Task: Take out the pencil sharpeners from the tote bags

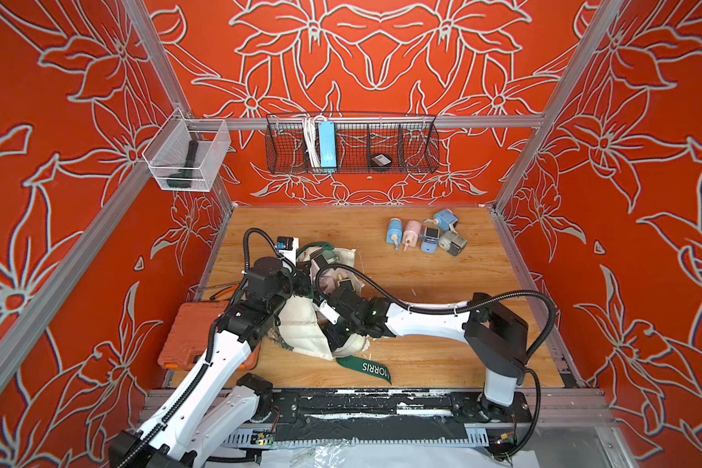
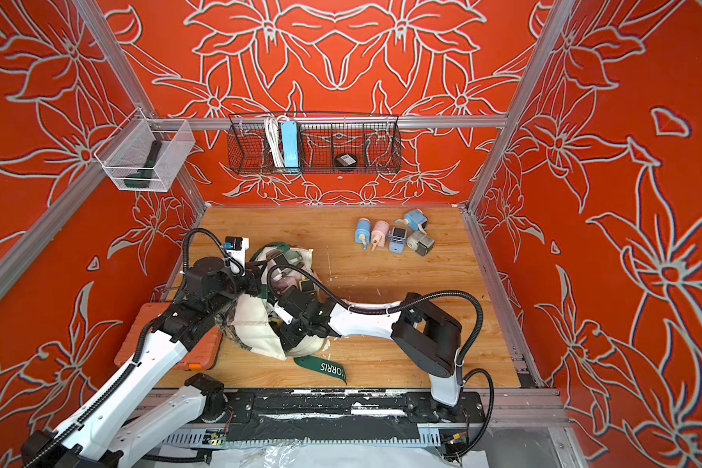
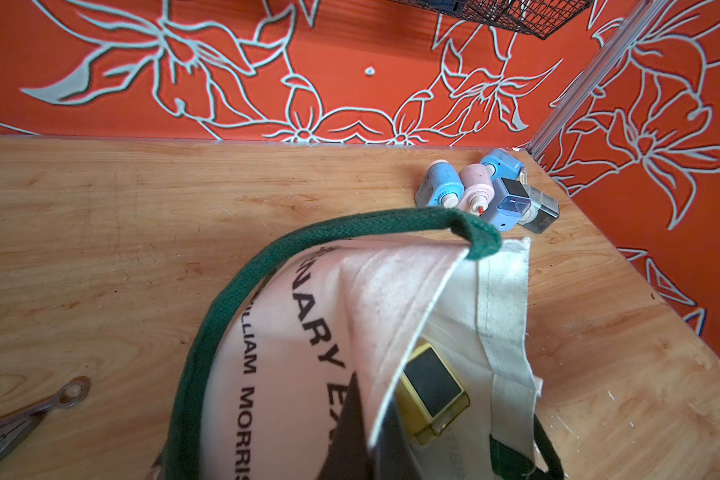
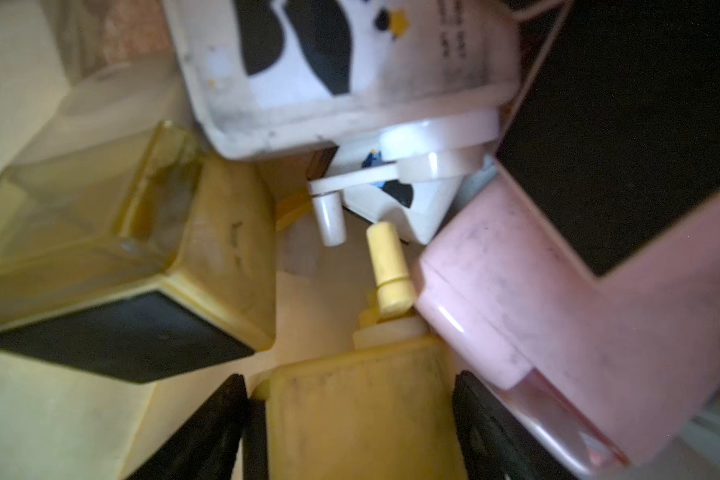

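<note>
The cream tote bag (image 1: 304, 327) with green handles stands at the left of the table, its mouth open. My left gripper is shut on the bag's rim, the cloth pinched between its dark fingers. Inside the bag, the right wrist view shows a yellow sharpener (image 4: 360, 416) between the fingers of my right gripper, which is part open around it. Beside it lie another yellow sharpener (image 4: 216, 248), a pink one (image 4: 504, 280) and a white one with dark patches (image 4: 360, 72). Several sharpeners, including a blue one (image 1: 394, 228) and a pink one (image 1: 412, 232), stand at the back right.
An orange case (image 1: 199, 335) lies left of the bag, partly behind my left arm. A wire basket (image 1: 351, 148) and a clear bin (image 1: 187, 156) hang above the table. The middle and right of the tabletop (image 1: 460, 288) are largely free.
</note>
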